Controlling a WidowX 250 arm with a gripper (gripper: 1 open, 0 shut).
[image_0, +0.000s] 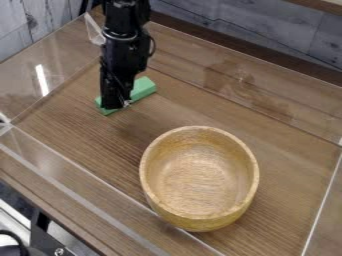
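A green block lies on the wooden table in the upper left. My black gripper is down at its left part, the fingertips over or against the block; whether they touch it I cannot tell. The gripper looks shut, with nothing seen held between its fingers.
A large empty tan bowl sits in the lower middle right. The table is clear to the right and below left of the block. The table's edge runs along the lower left, with cables beyond it.
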